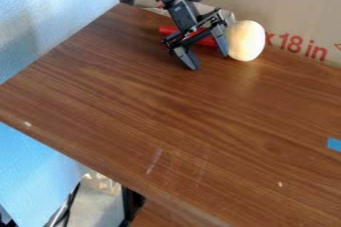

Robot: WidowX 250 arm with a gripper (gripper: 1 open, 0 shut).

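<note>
My black gripper [205, 50] hangs low over the back of the wooden table [154, 141], its two fingers spread apart with tips near the tabletop. Just right of it sits a pale cream, egg-shaped object [248, 40], close to the right finger; whether they touch I cannot tell. A red object [170, 32] lies behind the gripper, partly hidden by it.
A cardboard panel [302, 7] with red print stands along the back. A piece of blue tape [334, 143] is on the right of the table. The table's left edge drops away. The middle and front of the tabletop are clear.
</note>
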